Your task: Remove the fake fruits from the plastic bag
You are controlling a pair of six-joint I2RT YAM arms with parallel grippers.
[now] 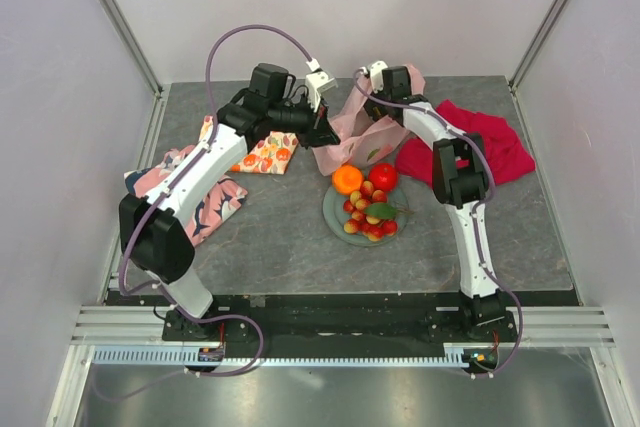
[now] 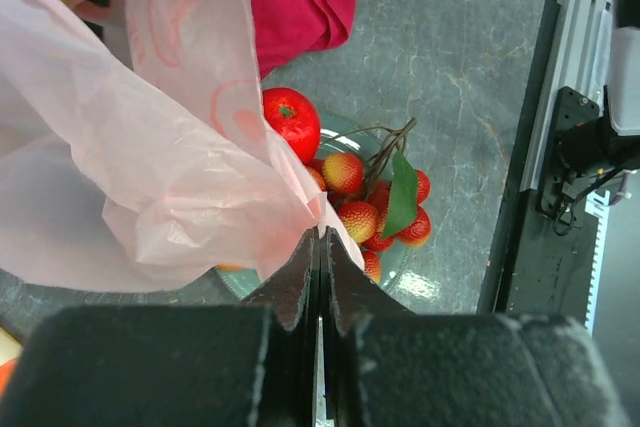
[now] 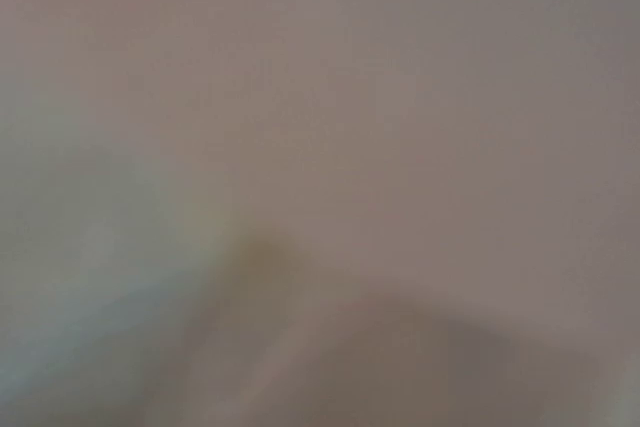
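A pale pink plastic bag (image 1: 355, 137) hangs above the back of the plate (image 1: 335, 222). My left gripper is shut on the bag's gathered edge. My right gripper (image 1: 378, 105) is down inside the bag at the back right; its fingers are hidden and its wrist view (image 3: 320, 97) is only blurred pink. The plate holds an orange (image 1: 347, 179), a red tomato-like fruit (image 2: 290, 119) and a cluster of lychee-like fruits (image 2: 357, 219) with a green leaf (image 2: 401, 192).
A red cloth (image 1: 495, 157) lies at the right, patterned cloths (image 1: 200, 212) at the left. The table's front middle is clear.
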